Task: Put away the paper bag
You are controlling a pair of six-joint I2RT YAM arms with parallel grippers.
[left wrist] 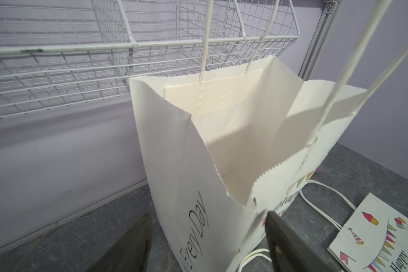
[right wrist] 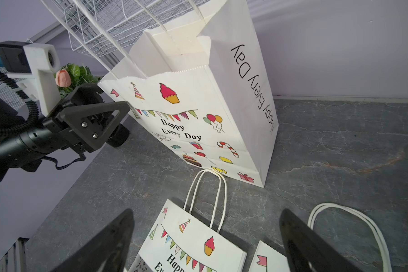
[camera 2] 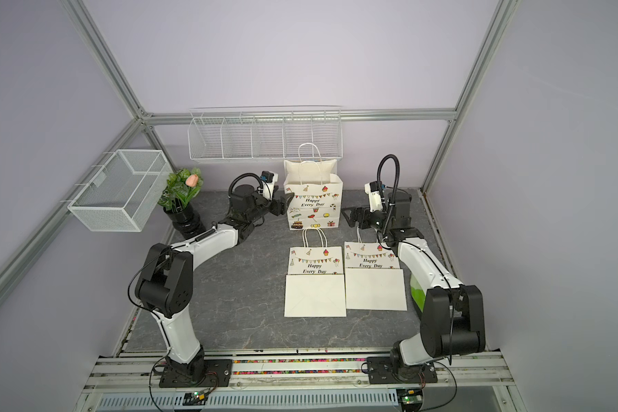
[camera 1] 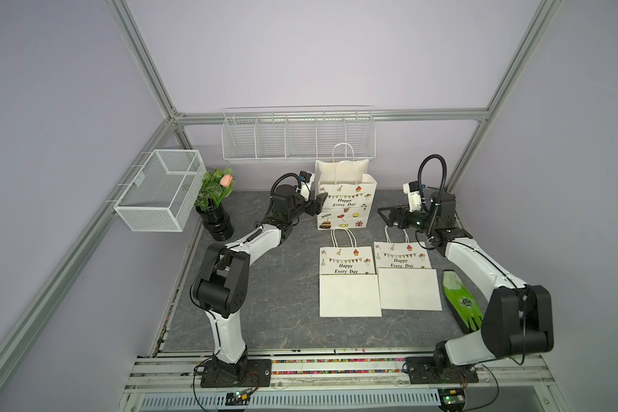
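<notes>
A white printed paper bag stands open and upright at the back centre, its handles raised. My left gripper is open at the bag's left front edge; in the left wrist view its blurred fingers frame the corner near the lettering. My right gripper hangs open to the right of the bag, slightly apart from it, with nothing between its fingers. Two folded paper bags lie flat in front, handles towards the back.
A wire rack hangs on the back wall above the bag. A mesh basket and a vase of flowers are at the left. A green glove lies at the right. The left tabletop is otherwise clear.
</notes>
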